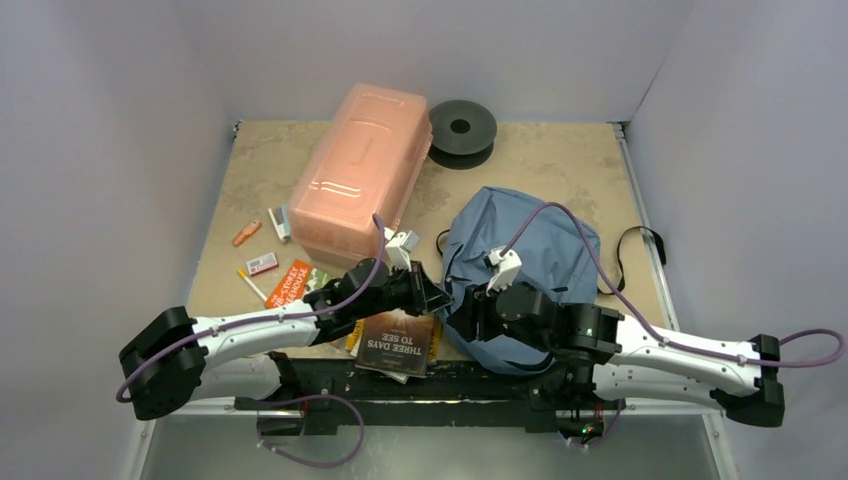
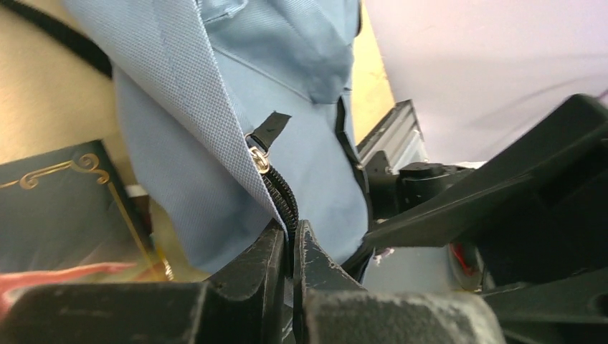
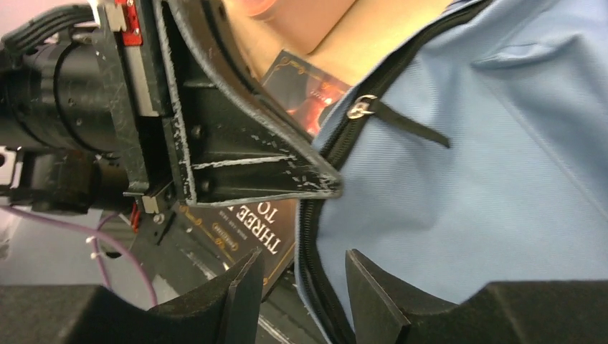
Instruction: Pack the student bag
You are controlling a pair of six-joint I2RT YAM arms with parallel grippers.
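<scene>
The blue-grey fabric bag (image 1: 528,244) lies at the right of the table, its zipper edge toward my left gripper (image 1: 430,296). In the left wrist view that gripper is shut on the zipper edge, just below the metal pull (image 2: 259,159). My right gripper (image 1: 470,318) is beside it on the bag; in its wrist view its fingers stand apart at the zipper tape, open, near the bag's front. The pull's black tab (image 3: 412,125) hangs over the blue fabric.
A book, THREE DAYS TO SEE (image 1: 393,348), lies front centre among other books and small stationery at the left. A pink plastic box (image 1: 355,170) and dark spool (image 1: 462,130) stand behind. The back right is clear.
</scene>
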